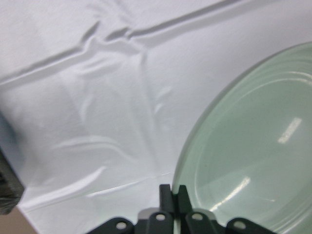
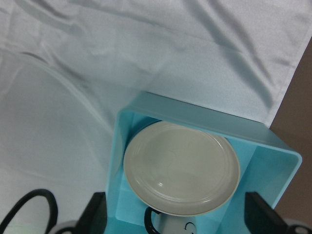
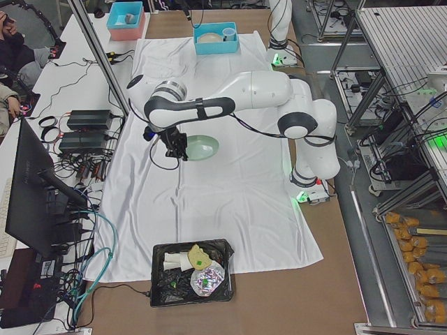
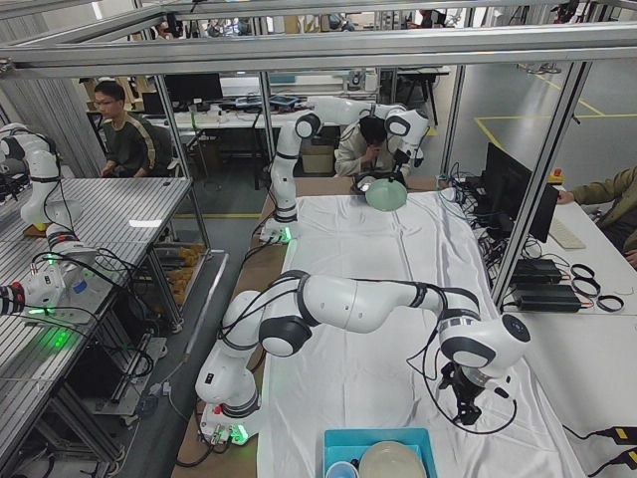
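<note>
A pale green plate (image 3: 202,147) is held by my left gripper, shut on its rim, above the white cloth in the middle of the camera left view; it fills the right of the left wrist view. My right gripper stands open above a blue bin (image 2: 265,175) holding a cream plate (image 2: 181,165) and a white cup (image 4: 341,469) with a dark handle, nothing seen held between its fingers.
A black lined tray (image 3: 166,293) with pale items and a foil-covered round thing lies at the cloth's near end in the camera left view. Monitors, cables and black boxes stand beside the cloth. The cloth between tray and bin is mostly clear.
</note>
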